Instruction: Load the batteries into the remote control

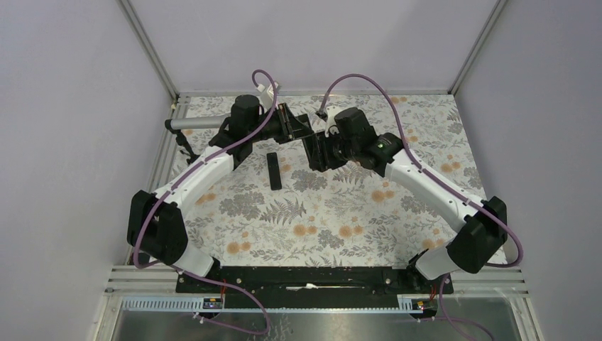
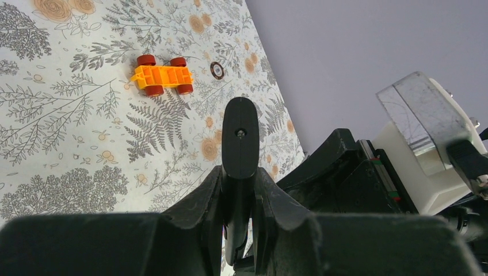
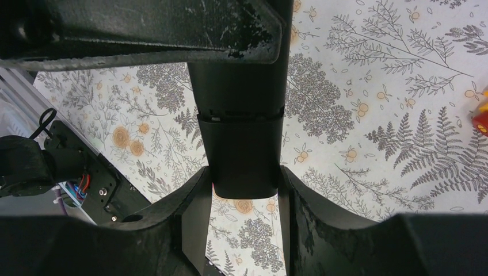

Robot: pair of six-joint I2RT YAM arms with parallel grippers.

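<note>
Both grippers hold one long black remote body in the air over the table's upper middle. My left gripper point(image 1: 294, 126) is shut on its upper part; in the left wrist view it shows end-on as a dark bar point(image 2: 240, 144). My right gripper is shut on the lower end, where a seam crosses the body point(image 3: 240, 149), like a cover piece. A separate black flat piece point(image 1: 274, 170) lies on the table left of the grippers. No batteries can be made out.
A yellow toy chassis with red wheels point(image 2: 161, 76) and a small dark ring point(image 2: 217, 70) lie on the floral mat point(image 1: 341, 227). The mat's front half is clear.
</note>
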